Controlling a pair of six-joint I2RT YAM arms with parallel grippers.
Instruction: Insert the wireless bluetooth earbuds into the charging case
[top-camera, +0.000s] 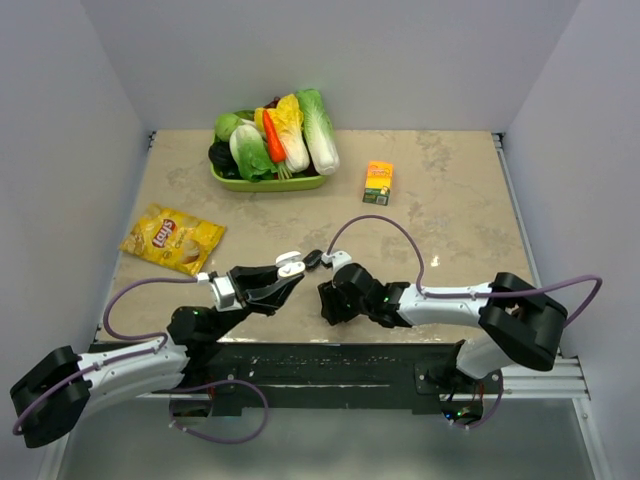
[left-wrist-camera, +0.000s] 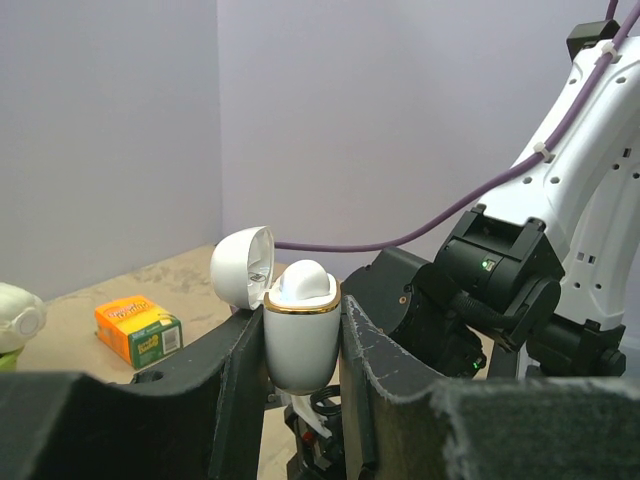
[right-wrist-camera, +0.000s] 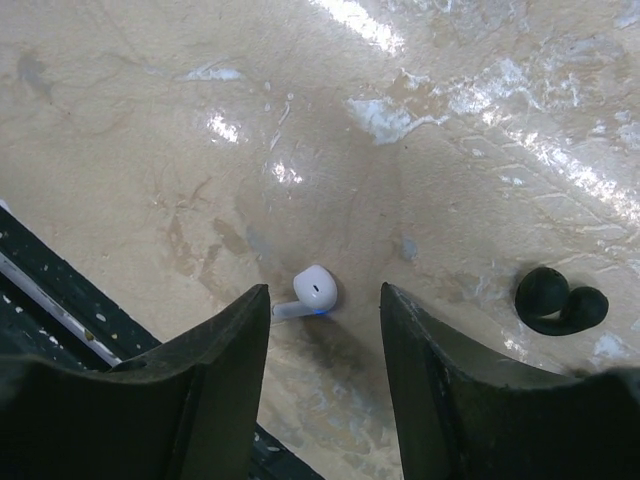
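Observation:
The white charging case (left-wrist-camera: 301, 340), lid (left-wrist-camera: 238, 268) flipped up, is in my left gripper (top-camera: 286, 278), shut on it; a white earbud top shows inside. My right gripper stands part open above a white earbud (right-wrist-camera: 316, 288), which lies on the table between the fingertips in the right wrist view. To its right lies a small black object (right-wrist-camera: 558, 305).
A yellow chips bag (top-camera: 172, 239) lies at the left, a green vegetable basket (top-camera: 230, 183) at the back, and an orange-yellow box (top-camera: 378, 182) at back right. The table's front edge runs just below the grippers.

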